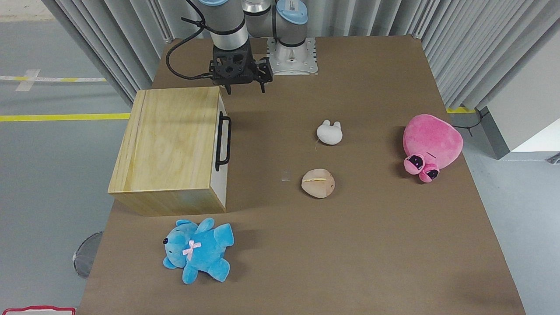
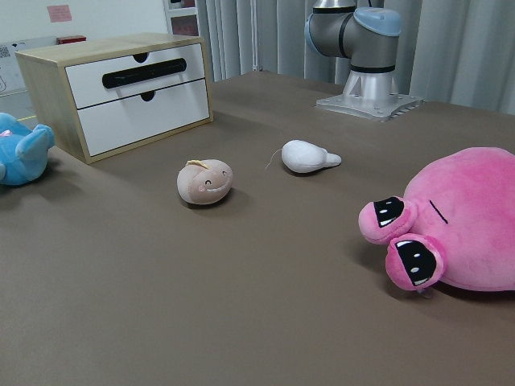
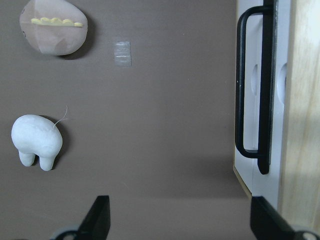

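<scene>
My gripper hangs high behind the wooden two-drawer cabinet [image 1: 162, 139], its fingers spread wide with nothing between them in the wrist view. Both white drawers [image 2: 137, 112] are closed; the upper has a black bar handle [image 3: 240, 80]. On the brown table, right of the cabinet in the front view, lie a small white plush toy [image 1: 329, 134] with two stubby nubs and a round beige plush [image 1: 318, 186] with a yellow strip. A large pink plush [image 1: 435, 141] lies at the right, and a blue bear [image 1: 204, 252] lies in front of the cabinet.
The table [image 1: 378, 246] is bare across its front right and between the small toys and cabinet. The arm's base [image 1: 291, 65] stands at the back edge, before grey curtains.
</scene>
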